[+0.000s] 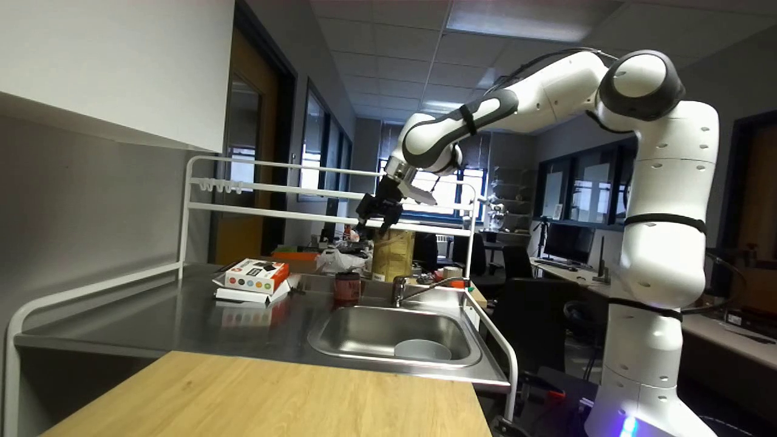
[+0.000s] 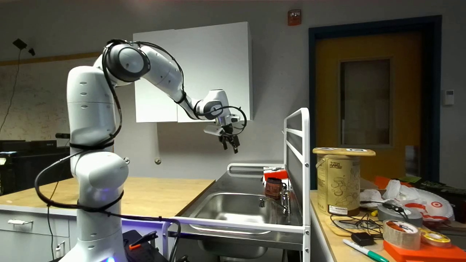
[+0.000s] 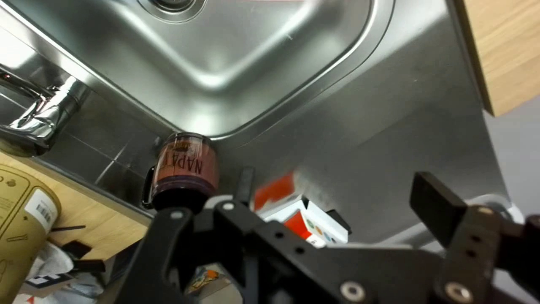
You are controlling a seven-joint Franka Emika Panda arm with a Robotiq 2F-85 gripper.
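Observation:
High above the steel counter hangs my gripper [image 1: 373, 227], open and holding nothing; in exterior view 2 the gripper [image 2: 230, 150] points down. Its fingers stand wide apart in the wrist view. A reddish-brown mug [image 1: 347, 287] with a black handle stands on the counter between the sink and the back edge. The same mug [image 3: 185, 164] shows lettering in the wrist view, its lower part hidden behind the gripper. To the mug's left in exterior view 1, a white and orange box [image 1: 256, 276] rests on the counter. The sink [image 1: 393, 331] has a round grey item [image 1: 422, 349] inside it.
A chrome faucet [image 2: 284, 198] rises behind the sink. White rails [image 1: 313, 215] run along the counter's back. The wooden worktop [image 1: 291, 397] in front is bare. Beyond the rail stand a tall tan can [image 2: 338, 183] and rolls of tape [image 2: 401, 234].

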